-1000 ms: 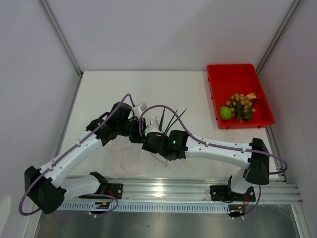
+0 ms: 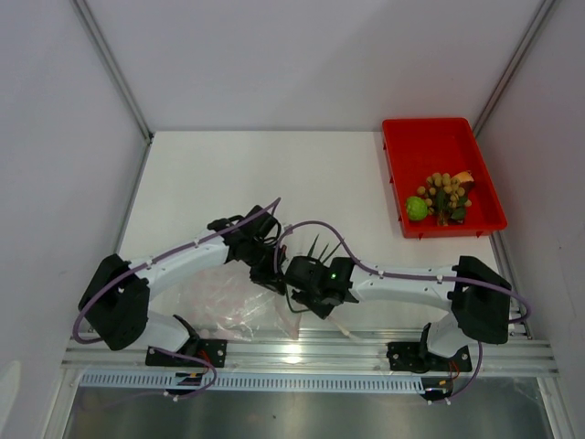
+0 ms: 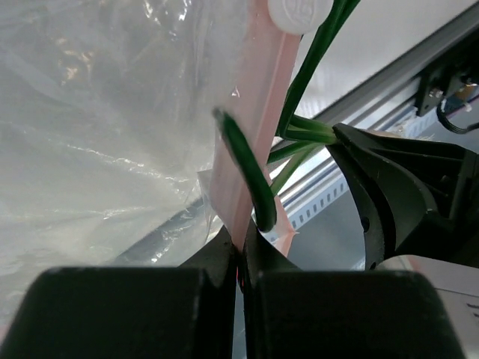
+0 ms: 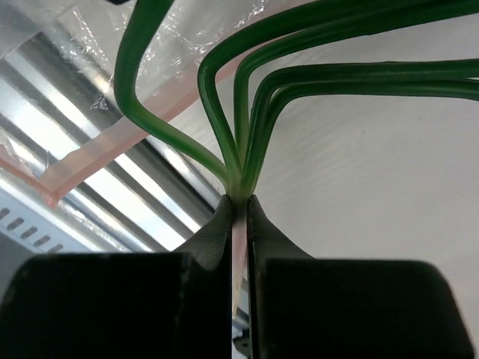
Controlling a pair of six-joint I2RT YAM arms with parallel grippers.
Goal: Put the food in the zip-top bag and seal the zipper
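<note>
A clear zip top bag (image 2: 228, 302) lies on the table's front left, its pink-edged mouth (image 3: 258, 97) towards the right. In the left wrist view, my left gripper is shut on that pink edge. A bunch of green stalks (image 4: 239, 142), like spring onions, is pinched at its pale end by my right gripper. The long green leaves bend up and away; one leaf tip (image 3: 247, 168) crosses the bag's edge in the left wrist view. Both grippers are close together over the bag's mouth, and the arms hide much of it from above.
A red bin (image 2: 430, 137) stands at the back right, holding a green round vegetable (image 2: 417, 208) and a yellowish bunch (image 2: 446, 195). A metal rail (image 2: 302, 338) runs along the front edge. The back of the table is otherwise clear.
Both grippers have moved towards the front edge and slightly right, with the stalks carried along. The bag's right end has shifted forward too, its film now more wrinkled.
</note>
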